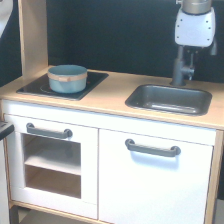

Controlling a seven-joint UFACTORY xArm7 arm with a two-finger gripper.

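Observation:
A teal pot [67, 83] with a tan rim band sits on the black stovetop [98, 77] at the back left of the toy kitchen counter. To the right is a grey sink [133, 99] with a dark faucet [179, 69] behind it. The white robot arm shows at the top right, above the faucet. I cannot make out its fingers clearly.
The wooden counter [113, 95] has free room between stove and sink. Below are two white doors with dark handles, the left one [86, 170] with a window. A wooden side post stands at the far left, and a dark backboard behind.

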